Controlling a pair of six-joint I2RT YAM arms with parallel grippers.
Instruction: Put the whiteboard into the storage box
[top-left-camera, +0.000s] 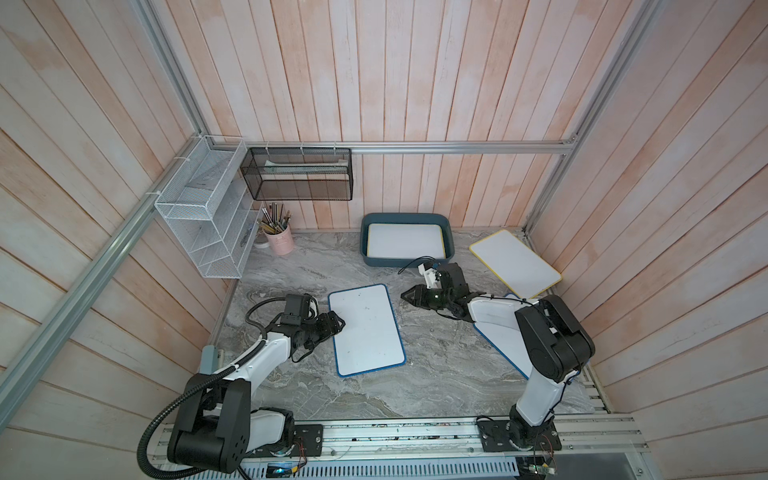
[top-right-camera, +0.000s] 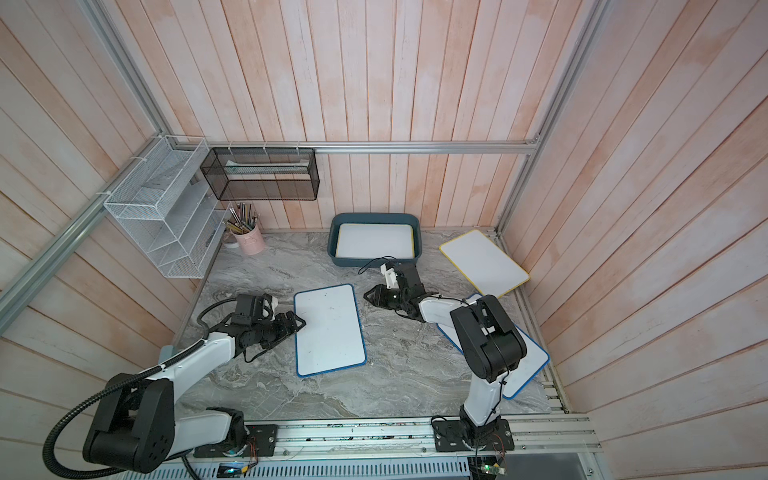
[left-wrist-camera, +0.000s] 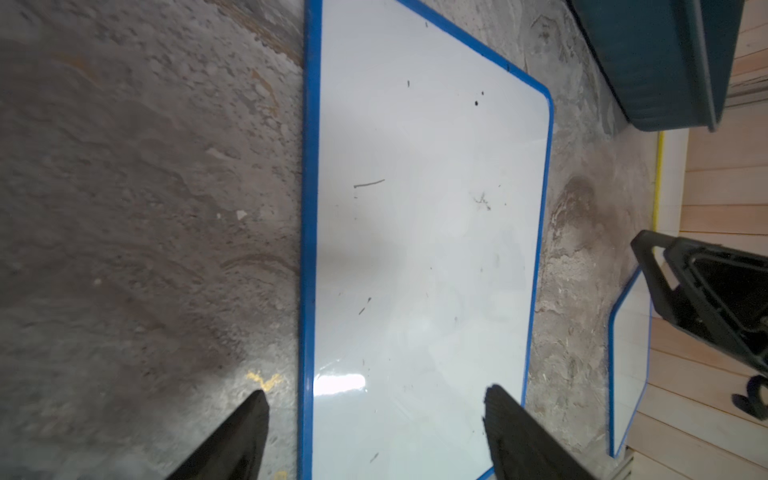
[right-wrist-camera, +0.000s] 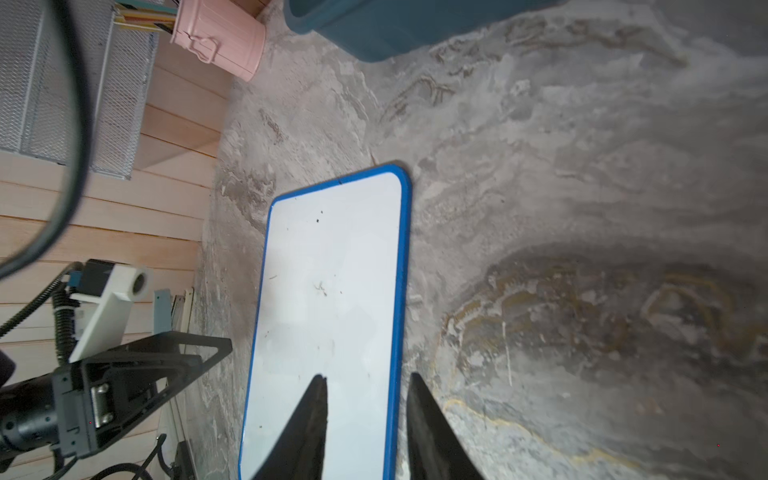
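A blue-edged whiteboard (top-left-camera: 366, 330) lies flat on the middle of the marble table. The teal storage box (top-left-camera: 407, 260) stands at the back, with a yellow-edged board (top-left-camera: 405, 240) lying inside. My left gripper hangs open above the whiteboard's left edge, nothing between its fingers. My right gripper is open just right of that whiteboard, above its right edge, holding nothing.
Another yellow-edged board (top-left-camera: 515, 260) and a blue-edged board (top-right-camera: 529, 360) lie at the right. A pink pen cup (top-left-camera: 280, 241) stands back left, beside wire racks (top-left-camera: 200, 212). Bare table surrounds the middle whiteboard.
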